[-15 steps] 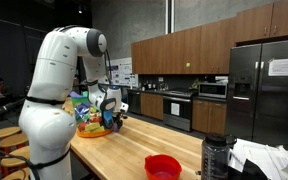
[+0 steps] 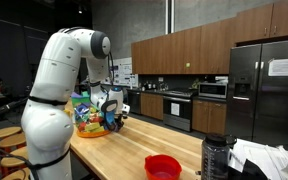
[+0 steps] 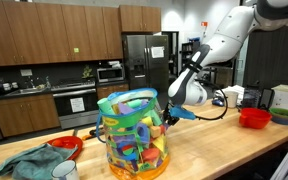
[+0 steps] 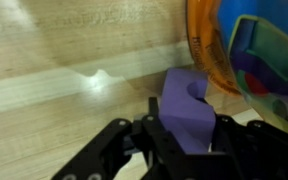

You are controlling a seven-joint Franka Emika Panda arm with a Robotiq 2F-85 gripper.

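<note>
A purple object (image 4: 187, 108) lies between the black fingers of my gripper in the wrist view. One finger stands on each side of it; whether they press on it cannot be seen. Right beside it is a tall, colourful container (image 3: 129, 135) with an orange rim at its base and several toy-like pieces showing. From exterior view 1, my gripper (image 2: 116, 122) is low over the table at the container's near side. The fingertips are too small there to make out.
A red bowl (image 2: 163, 167) stands on the wooden table (image 2: 124, 155), with a black canister (image 2: 215, 155) to its right. On the far side are a red round tray (image 3: 66, 146), a white mug (image 3: 66, 170) and a teal cloth (image 3: 32, 162). The middle of the table is clear.
The arm has shifted only slightly in exterior view 1, its gripper staying low beside the container. The bowl and container stand where they were.
</note>
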